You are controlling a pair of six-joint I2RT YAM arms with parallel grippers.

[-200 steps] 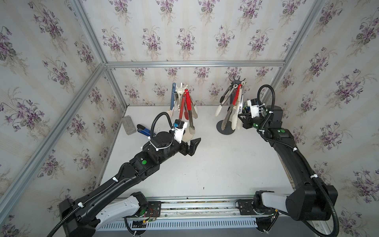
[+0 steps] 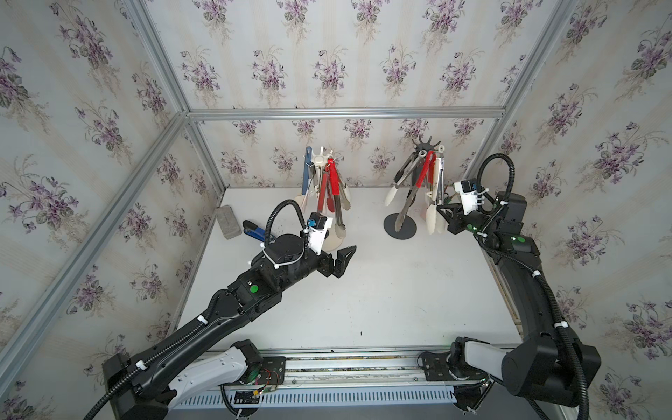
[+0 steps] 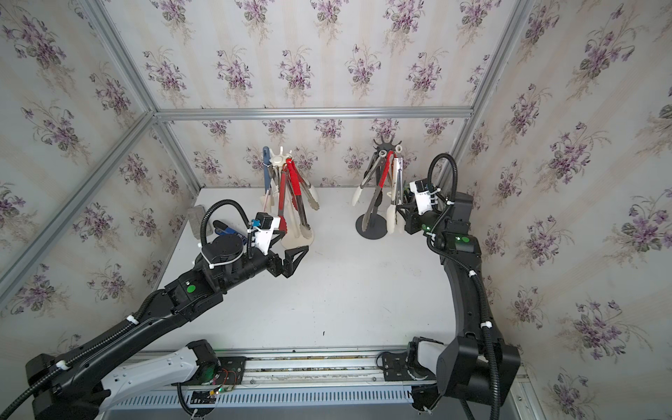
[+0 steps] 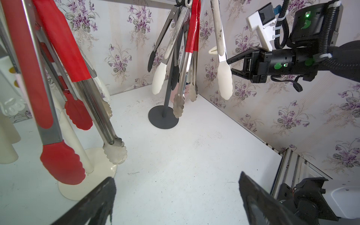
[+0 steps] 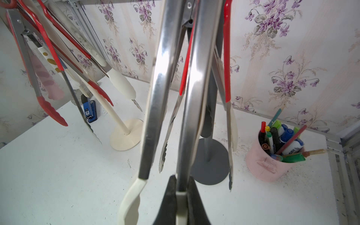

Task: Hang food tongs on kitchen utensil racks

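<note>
Several tongs hang from the dark rack (image 2: 401, 229) at right and from the cream rack (image 5: 124, 141) at left. My right gripper (image 2: 443, 213) is shut on one leg of steel tongs with white tips at the dark rack; in the right wrist view its fingers meet low on that leg, at the white tip. The other leg hangs free to its left. My left gripper (image 2: 334, 260) stands open in front of the cream rack, nothing between its fingers.
A pink pen cup (image 5: 268, 168) sits behind at right. A blue stapler (image 5: 89, 112) and grey block (image 2: 227, 222) lie at left. The front and middle of the table are clear.
My right gripper has moved right over the last second, and the white-tipped tongs have swung right with it. The left arm has barely moved.
</note>
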